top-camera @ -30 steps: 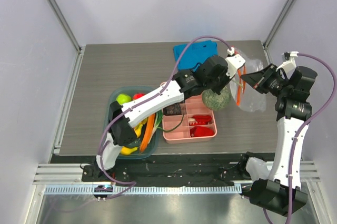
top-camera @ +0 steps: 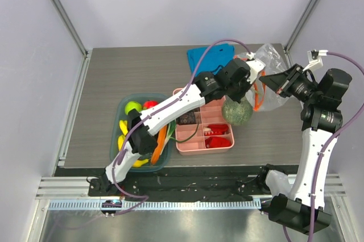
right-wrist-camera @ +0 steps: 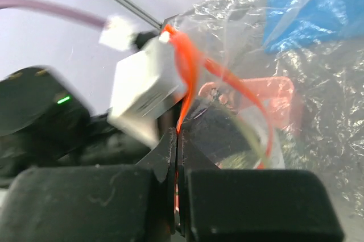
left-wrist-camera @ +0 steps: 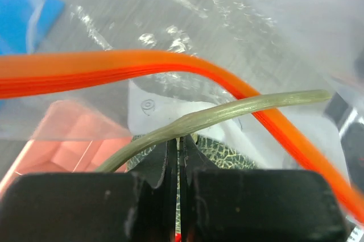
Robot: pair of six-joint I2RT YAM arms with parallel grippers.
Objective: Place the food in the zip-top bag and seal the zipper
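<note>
The clear zip bag [top-camera: 270, 63] hangs between my grippers at the table's right, its orange zipper [left-wrist-camera: 142, 60] [right-wrist-camera: 190, 60] loose across both wrist views. My left gripper is shut at the bag's mouth, under a thin pale-green stalk [left-wrist-camera: 239, 111]; whether it pinches the stalk is unclear. My right gripper is shut on the orange zipper edge of the bag. A round netted green melon [top-camera: 238, 112] sits below the left gripper at the pink container's corner.
A pink compartment box [top-camera: 205, 149] holds red items. A teal bin [top-camera: 119, 111] with apple, bananas, carrot and greens stands at left. A folded blue cloth [top-camera: 205, 54] lies at the back. The table's back left part is clear.
The bag has spread out upward and to the right. My right gripper has risen slightly toward the back; the left gripper has shifted slightly.
</note>
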